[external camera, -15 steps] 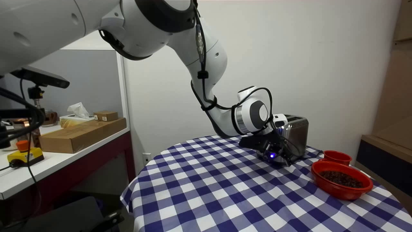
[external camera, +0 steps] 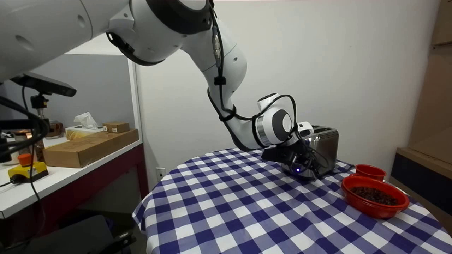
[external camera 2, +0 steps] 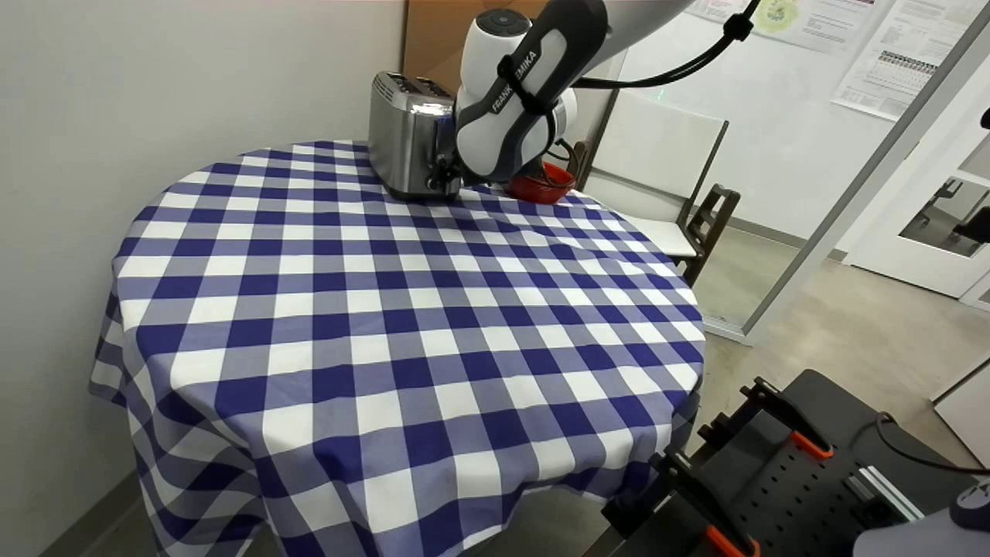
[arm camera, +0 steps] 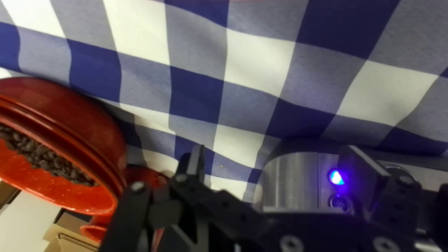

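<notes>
A silver toaster (external camera: 327,144) stands at the back of the checked table, with my arm reaching down to its near end. In the wrist view my gripper is open, its black fingers wide apart. The curved metal end of the toaster (arm camera: 292,178) shows between them. By the right finger (arm camera: 362,174) a blue-lit button (arm camera: 336,177) glows on the toaster's panel. I cannot tell whether that finger touches the panel. From the far side, my arm's wrist covers part of the toaster's front (external camera 2: 405,144).
A red bowl of dark beans (external camera: 375,197) sits right of the toaster, with a smaller red cup (external camera: 370,171) behind it. Most of the checked tablecloth (external camera 2: 418,316) is bare. A wall runs close behind the table.
My arm and wrist have shifted very slightly to the left in exterior view 1. The toaster and the red bowl stay where they were.
</notes>
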